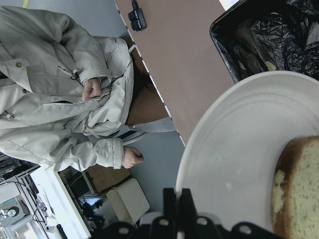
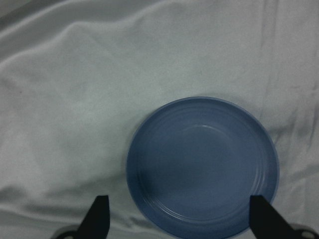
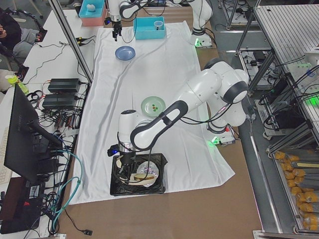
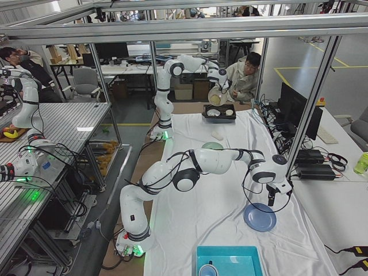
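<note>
A white plate (image 1: 229, 149) with a brown-crusted slice of cake or bread (image 1: 294, 194) on it is raised over the black tray (image 1: 234, 30), its rim pinched in my left gripper. The tray, lined with black plastic, holds white items (image 4: 213, 113). My right gripper stands open above an empty blue plate (image 2: 202, 164), nothing between its fingers. A green plate (image 3: 153, 107) with small pieces on it lies mid-table.
A turquoise bin (image 4: 229, 255) with a cup (image 4: 208, 271) stands at the right arm's end of the table. A person (image 4: 241, 80) sits beyond the tray. Monitors and cables line one side. Much of the white cloth is clear.
</note>
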